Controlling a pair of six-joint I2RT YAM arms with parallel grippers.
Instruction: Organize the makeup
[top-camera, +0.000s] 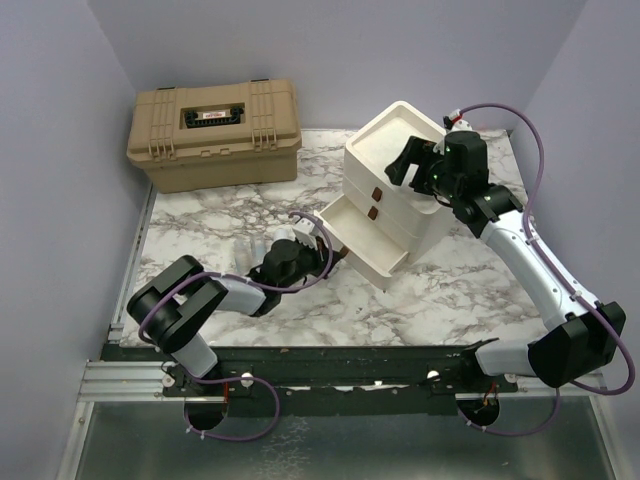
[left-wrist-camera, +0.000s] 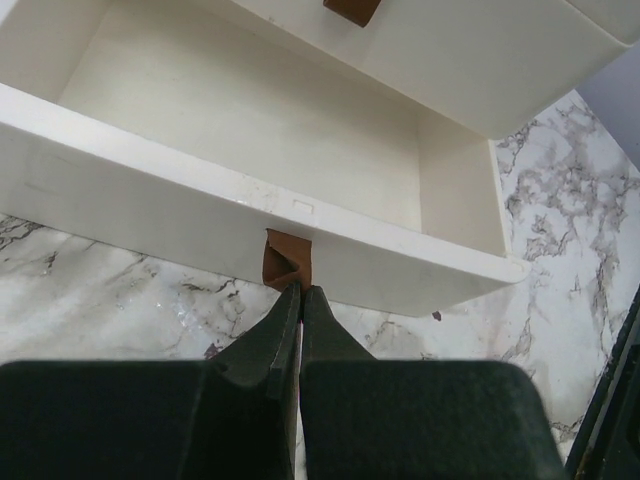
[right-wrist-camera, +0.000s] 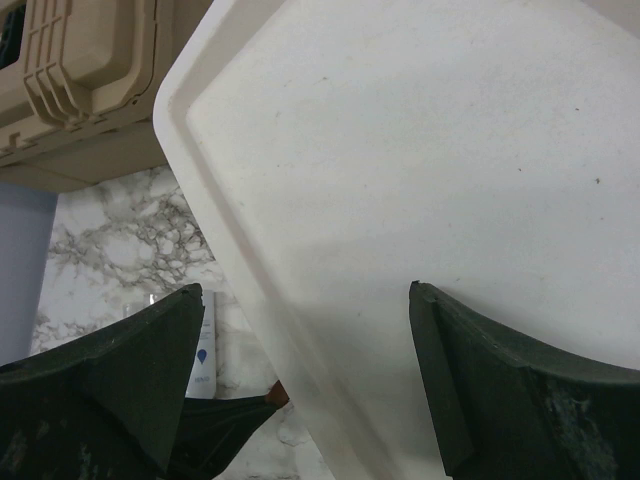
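Observation:
A white drawer unit (top-camera: 425, 222) stands at the right of the table. Its bottom drawer (top-camera: 375, 236) is pulled well out, and the part of its inside that shows is empty. The brown pull tab (left-wrist-camera: 288, 258) on that drawer's front is pinched at its tip by my left gripper, which is shut on it. Over the unit's top tray (right-wrist-camera: 300, 200), my right gripper is spread open, with no object between its fingers. Partly hidden by the left arm, some pale makeup items (top-camera: 262, 245) lie on the marble table.
A tan toolbox (top-camera: 215, 135) fills the back left. Another brown tab (left-wrist-camera: 352, 10) sits on the closed drawer above. Bare marble (top-camera: 400, 320) lies in front of the unit, and the table's front edge is dark.

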